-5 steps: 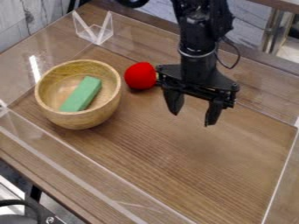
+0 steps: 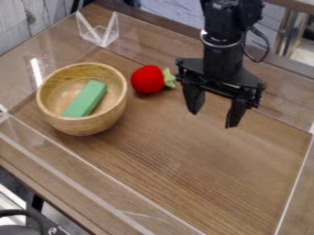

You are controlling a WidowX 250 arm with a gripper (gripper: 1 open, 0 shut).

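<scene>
My gripper (image 2: 218,94) hangs at the upper middle right of the camera view, its two black fingers spread apart over the bare wooden table (image 2: 208,174). No object shows between the fingers. A red round object (image 2: 147,79) lies to its left, with a small green piece (image 2: 171,81) beside it, partly behind the gripper.
A wooden bowl (image 2: 106,112) at the left holds a green block (image 2: 84,99). A clear plastic piece (image 2: 98,29) stands at the back left. The front and middle of the table are clear. A dark cable or part shows at the bottom left corner.
The arm has shifted slightly right over the last second. The bowl, red object and green block have stayed in place.
</scene>
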